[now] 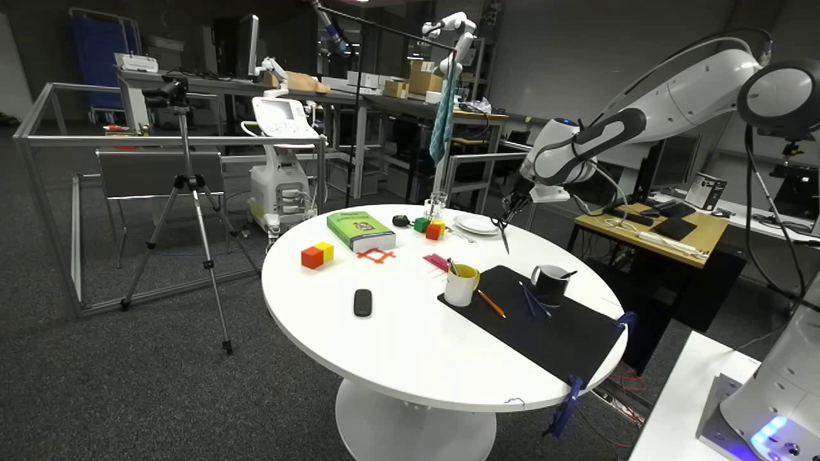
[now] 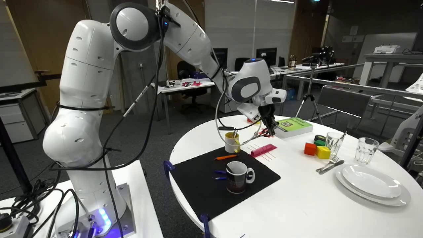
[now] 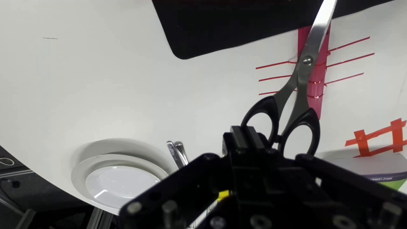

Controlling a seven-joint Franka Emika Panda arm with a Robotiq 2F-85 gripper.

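Observation:
Shut on one black handle loop of the scissors, my gripper hangs over the white round table point(image 1: 369, 361). The scissors point(image 3: 308, 60) stretch up and away in the wrist view, their blades together. Seen from exterior view 1, the scissors point(image 1: 505, 239) point downward, clear of the tabletop. Behind them in the wrist view lies a pink tube with red strips point(image 3: 315, 89), flat on the table and partly covered by the blades.
A black mat point(image 2: 206, 184) carries a dark mug point(image 2: 236, 178), and a yellow-white cup point(image 2: 232, 142) stands at its edge. White plates point(image 2: 372, 180), cutlery point(image 2: 330, 165), drinking glasses point(image 2: 366, 150), coloured blocks point(image 2: 310, 148) and a green book point(image 2: 294, 126) occupy other spots. The table's front left is mostly clear.

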